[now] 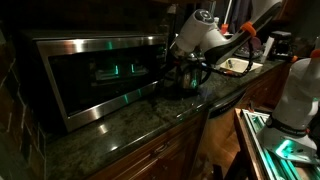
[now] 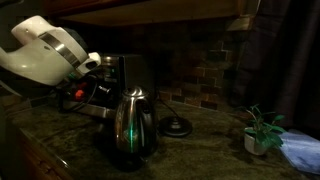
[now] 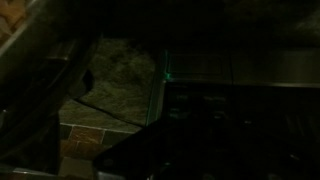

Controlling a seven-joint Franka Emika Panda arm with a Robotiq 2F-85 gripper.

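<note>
In exterior view 1, my white arm reaches over the counter from the right, and my dark gripper [image 1: 180, 68] hangs near the right end of the silver-framed oven [image 1: 105, 78]. Exterior view 2 has the arm at the left, with the oven [image 2: 104, 72] behind it. A shiny metal kettle [image 2: 135, 124] stands upright on the counter, nearer that camera. The wrist view is very dark; part of the oven front [image 3: 200, 66] shows there. My gripper is shut, its fingers hardly visible, and nothing shows between them.
On the dark counter [image 2: 205, 155] are a round black base [image 2: 175, 126], a potted plant [image 2: 262, 132] and a pale bluish cloth or bag [image 2: 302, 150]. A sink [image 1: 238, 64] lies at the far right in exterior view 1. Bare counter [image 1: 105, 140] runs before the oven.
</note>
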